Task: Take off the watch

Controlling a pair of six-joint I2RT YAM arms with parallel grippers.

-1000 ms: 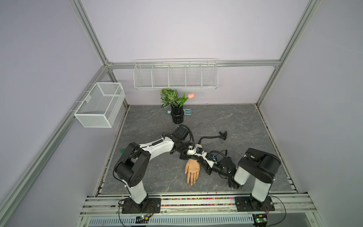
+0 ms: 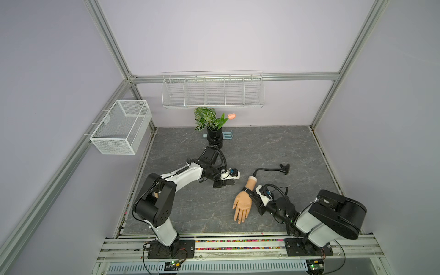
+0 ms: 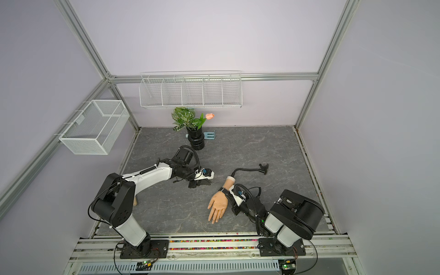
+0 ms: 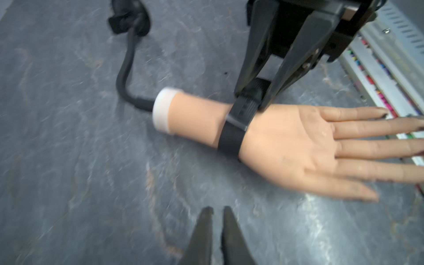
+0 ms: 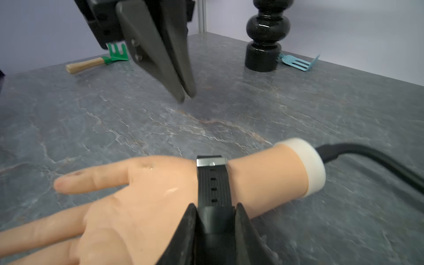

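Note:
A black watch is around the wrist of a flesh-coloured model hand, which lies palm up. My right gripper is shut on the loose end of the strap, just past the metal buckle. In the left wrist view, that same strap end rises between the right fingers. My left gripper stands apart from the hand, over bare table, its fingers slightly open and empty. In the top left view the left gripper is left of the wrist. The watch's face is hidden.
A black flexible stalk runs from the forearm's white end to a base. Behind stand a black vase with plants and a blue fork. A green fork lies at left. Much of the table is clear.
The right arm, the hand and the stalk have shifted right. My left gripper has moved off to the left from the wrist, so the two grippers are now apart.

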